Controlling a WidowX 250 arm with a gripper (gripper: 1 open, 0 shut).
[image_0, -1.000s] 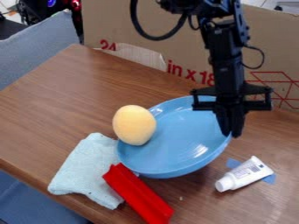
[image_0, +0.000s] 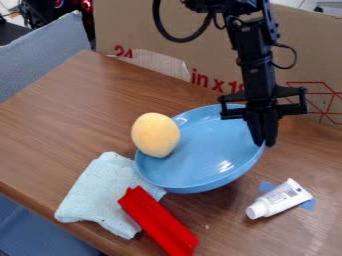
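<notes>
My black gripper (image_0: 263, 131) is at the right rim of a blue oval plate (image_0: 206, 155), its fingers low and close together; whether the rim is between them is hard to tell. A yellow oval object (image_0: 155, 134) rests on the left part of the plate.
A pale blue cloth (image_0: 94, 195) and a red object (image_0: 158, 220) lie at the front. A white tube (image_0: 278, 200) lies on a blue patch at the right. A cardboard box (image_0: 147, 50) stands behind. The table's left part (image_0: 67, 120) is clear.
The gripper and plate have shifted slightly up in the view since about a second ago. The yellow object has moved with the plate.
</notes>
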